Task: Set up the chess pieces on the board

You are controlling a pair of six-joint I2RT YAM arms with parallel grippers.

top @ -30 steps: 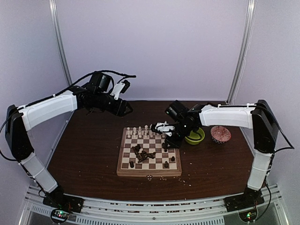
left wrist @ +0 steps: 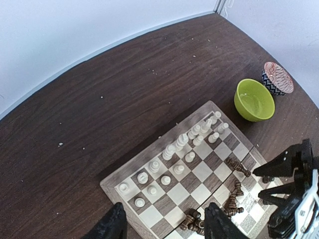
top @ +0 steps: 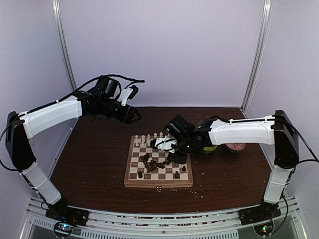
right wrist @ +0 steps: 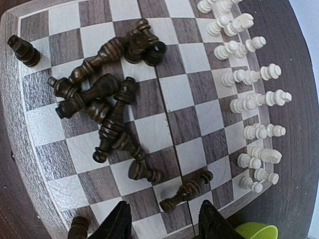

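Observation:
White chess pieces (left wrist: pixel 179 169) stand in two rows along the far side of the board (top: pixel 158 183). Dark pieces lie heaped on the near half, among them a toppled one (right wrist: pixel 97 94). Two dark ones stand upright near the edge: a dark piece (right wrist: pixel 24 51) and a partly cut-off dark piece (right wrist: pixel 78 229). My right gripper is open above the board, and a lone dark piece (right wrist: pixel 187 191) lies on its side just ahead of its fingers. Up at the left, off the board, my left gripper has its fingers apart, holding nothing.
A green bowl (left wrist: pixel 254 100) and a red patterned bowl (left wrist: pixel 277 78) stand right of the board; in the top view the right arm partly covers them. The table (top: pixel 99 159) left of the board is clear.
My right gripper has travelled left from beside the green bowl to over the board's right part. The left arm has stayed still.

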